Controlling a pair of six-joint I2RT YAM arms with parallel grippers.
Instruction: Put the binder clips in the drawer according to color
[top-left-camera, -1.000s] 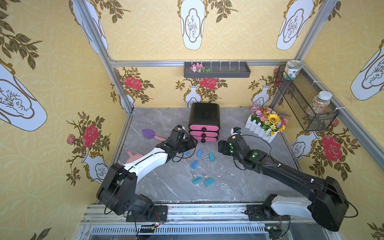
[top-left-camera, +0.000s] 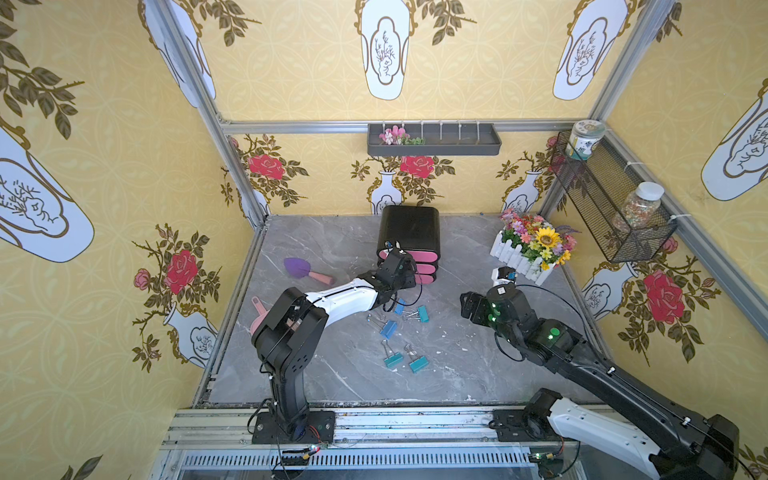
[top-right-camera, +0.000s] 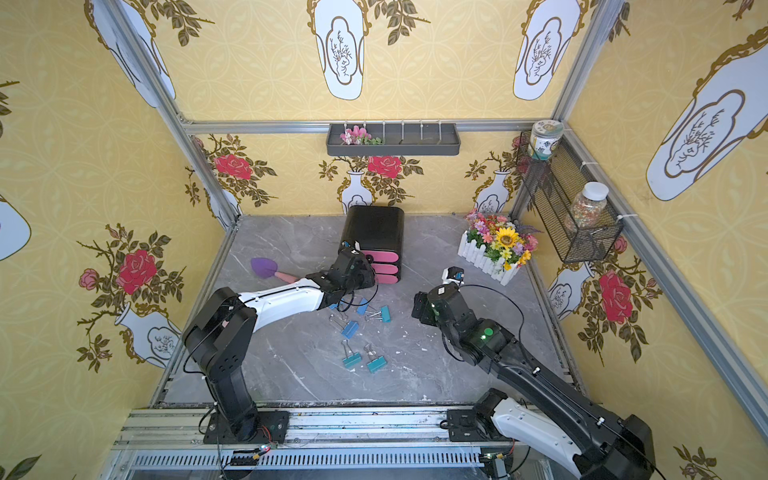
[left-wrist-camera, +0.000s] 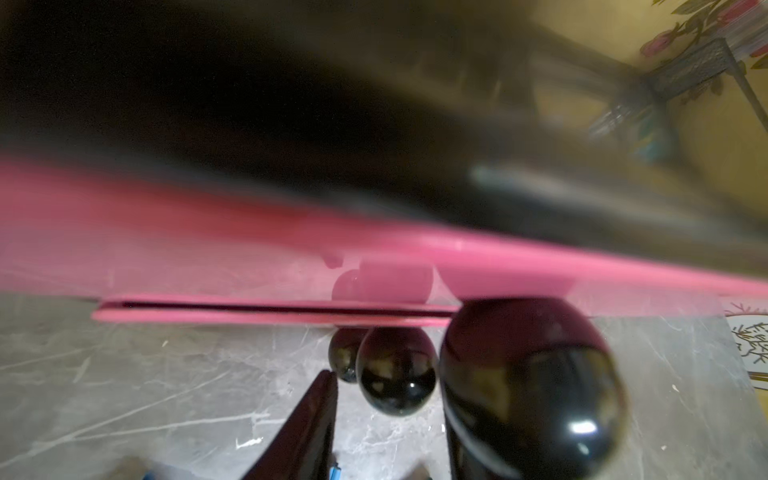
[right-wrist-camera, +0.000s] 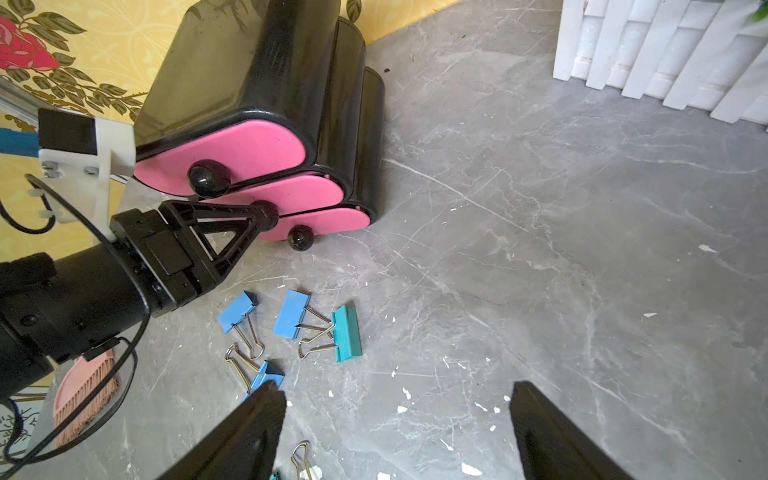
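A black three-tier drawer box (top-left-camera: 408, 224) with pink fronts and round black knobs stands at the back middle. My left gripper is at the middle drawer's knob; in the left wrist view its fingers are parted close to the knobs, and I cannot tell whether it grips one. Blue binder clips (right-wrist-camera: 292, 312) and teal binder clips (right-wrist-camera: 346, 333) lie loose on the table before the box, several in all. My right gripper is open over the table right of the clips, with nothing between its fingers.
A flower fence planter (top-left-camera: 524, 256) stands back right, under a wire shelf with jars. A purple spatula (top-left-camera: 297, 268) and a pink brush (right-wrist-camera: 84, 384) lie at left. The table (right-wrist-camera: 520, 264) is clear between box and planter.
My left gripper has moved back and right, up to the drawer fronts. My right gripper has drawn back to the right, away from the box.
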